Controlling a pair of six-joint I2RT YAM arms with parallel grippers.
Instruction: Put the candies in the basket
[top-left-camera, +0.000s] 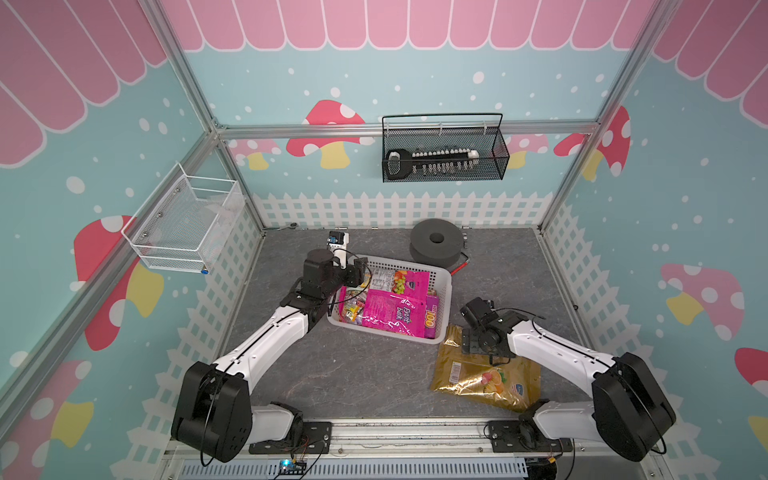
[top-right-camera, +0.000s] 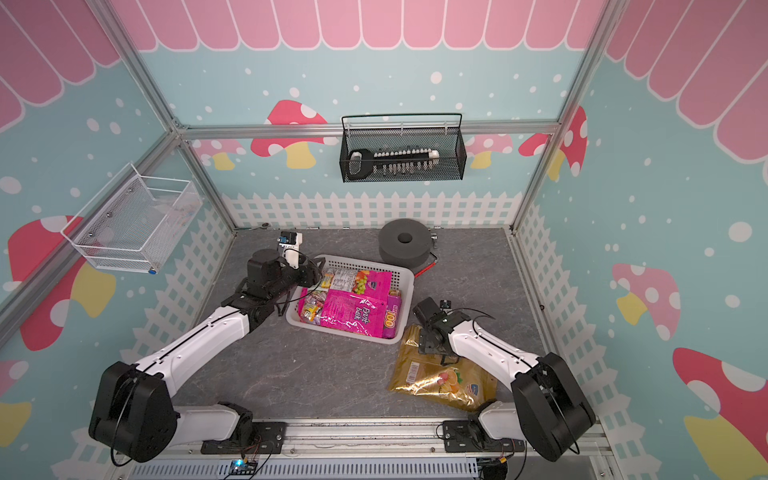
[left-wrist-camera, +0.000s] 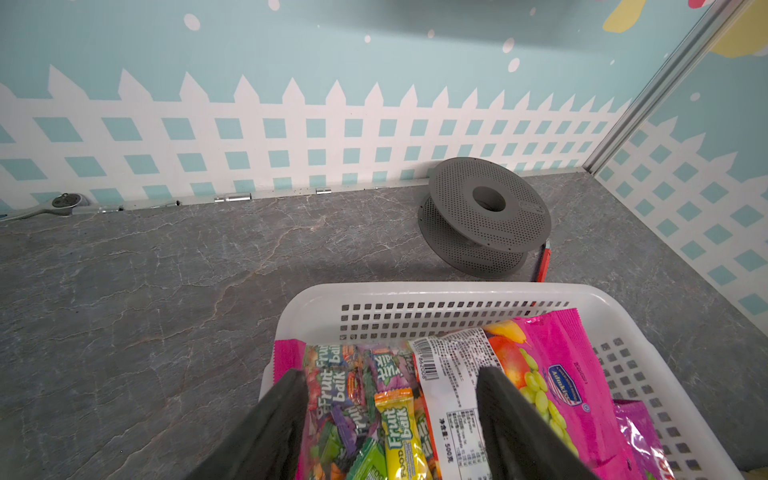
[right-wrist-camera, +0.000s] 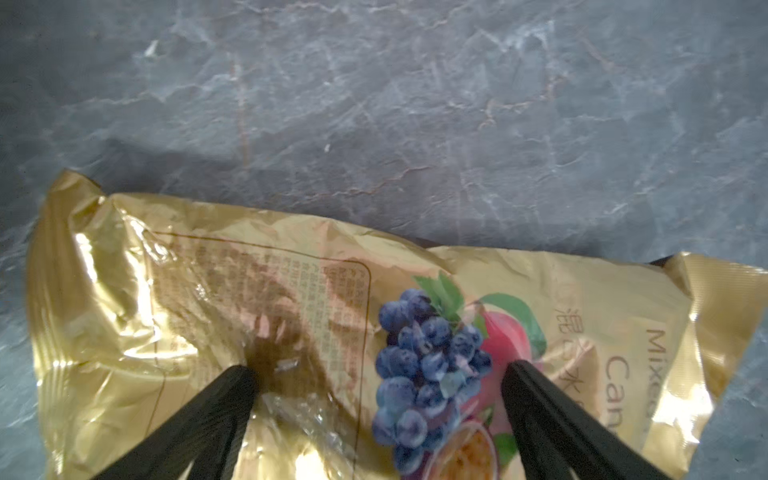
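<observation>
Pink candy bags (top-left-camera: 397, 312) lie inside the white basket (top-left-camera: 443, 296), and one shows a fruit picture and a white label in the left wrist view. A gold candy bag (top-left-camera: 472, 384) rests flat on the table, to the right of and in front of the basket. My left gripper hangs over the basket's left end, part open, its fingers apart with no bag visibly gripped. Over the gold bag is my right gripper, open, its fingers on either side of the printed grapes. Whether its fingertips touch the bag I cannot tell.
A dark grey spool (top-left-camera: 437, 242) stands behind the basket, with a red-handled tool (left-wrist-camera: 544, 262) beside it. A black wire basket (top-left-camera: 445, 152) and a white one (top-left-camera: 188, 224) hang on the walls. The table's front left is clear.
</observation>
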